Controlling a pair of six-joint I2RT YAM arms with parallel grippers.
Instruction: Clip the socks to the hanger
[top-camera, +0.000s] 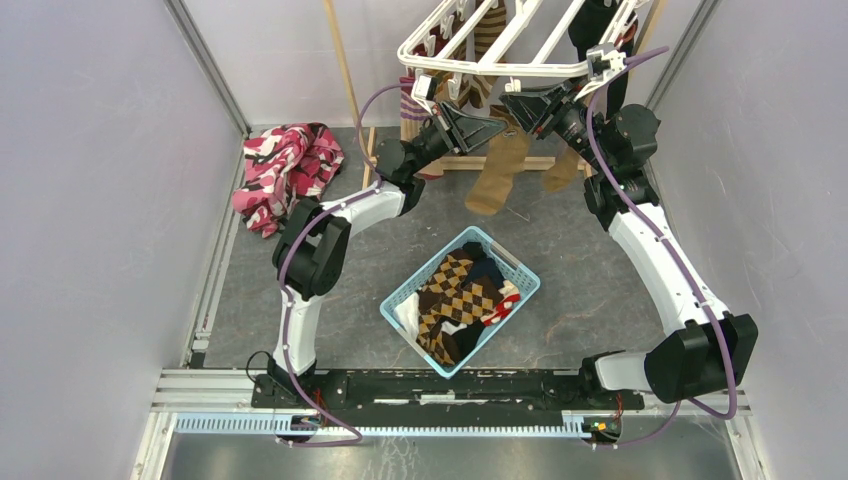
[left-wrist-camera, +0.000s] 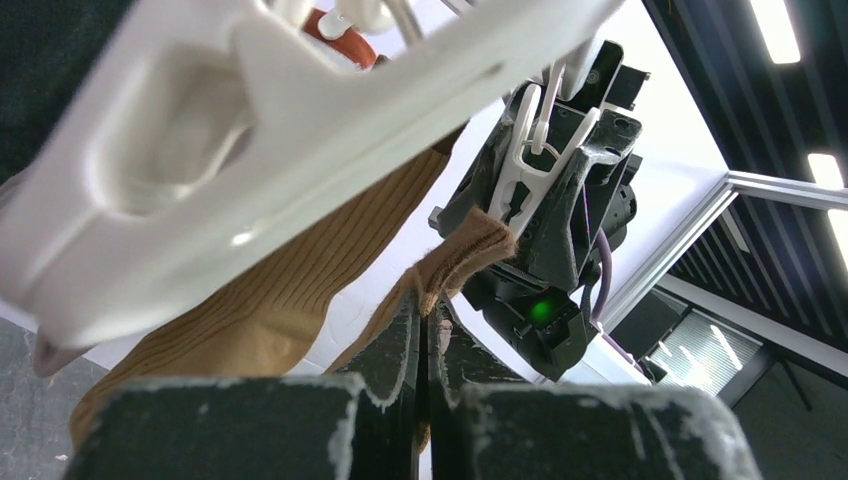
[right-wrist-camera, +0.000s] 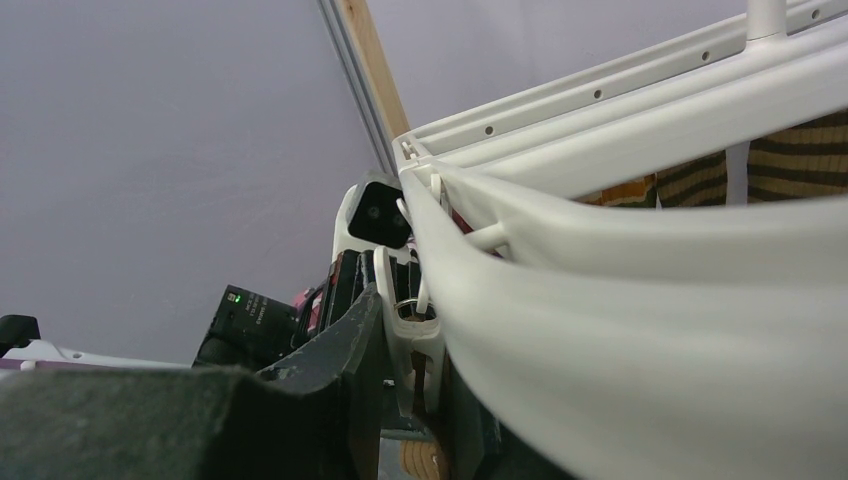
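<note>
A brown sock (top-camera: 497, 175) hangs from my left gripper (top-camera: 504, 126), which is shut on it near the cuff. In the left wrist view the sock's cuff (left-wrist-camera: 478, 240) sticks up past the fingertips, close to the lower end of a white clip (left-wrist-camera: 535, 165). That clip sits between the fingers of my right gripper, shut on it beside the white hanger (right-wrist-camera: 600, 270). Whether the cuff lies between the clip's jaws, I cannot tell. Seen from above, the two grippers face each other just under the hanger's front rail (top-camera: 500, 69).
Several socks hang farther back on the hanger, among them a striped one (top-camera: 487, 35). A blue basket (top-camera: 393, 318) of socks stands on the floor in front. Pink patterned cloth (top-camera: 285, 175) lies at left. Free floor surrounds the basket.
</note>
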